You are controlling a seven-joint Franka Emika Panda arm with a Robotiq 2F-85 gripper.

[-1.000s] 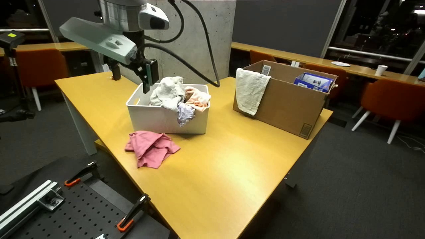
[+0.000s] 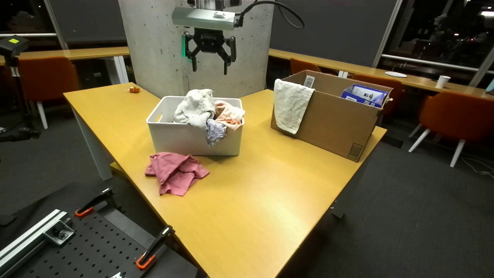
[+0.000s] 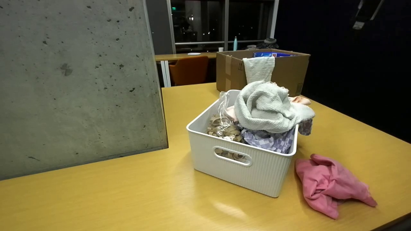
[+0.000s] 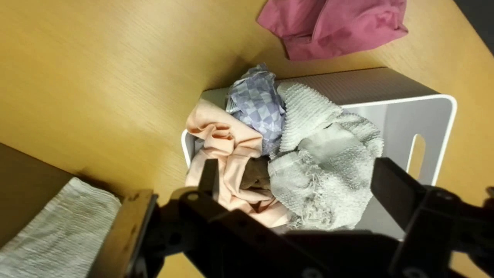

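Note:
My gripper [image 2: 210, 69] hangs open high above the white bin [image 2: 194, 141], its fingers wide apart and nothing between them. In the wrist view the bin lies below the fingers. Heaped in it are a pale textured towel [image 4: 331, 171], a peach cloth [image 4: 217, 153] and a purple checkered cloth [image 4: 260, 104] that spills over the rim. Crinkled brown material with clear plastic [image 3: 223, 129] fills another part of the bin. A crumpled pink cloth [image 2: 176, 171] rests on the table, beside the bin and apart from it.
A cardboard box [image 2: 333, 122] stands at the table's right side, a white towel [image 2: 291, 105] draped over its wall and a blue package [image 2: 366, 95] inside. A small orange-brown object [image 2: 134, 89] lies at the far left. A concrete pillar [image 3: 77, 77] rises behind the table, whose front [image 2: 250, 222] is clear.
The arm has swung right and up, from the bin's left side to high above it, and the gripper has turned. The bin, cloths and box look unmoved.

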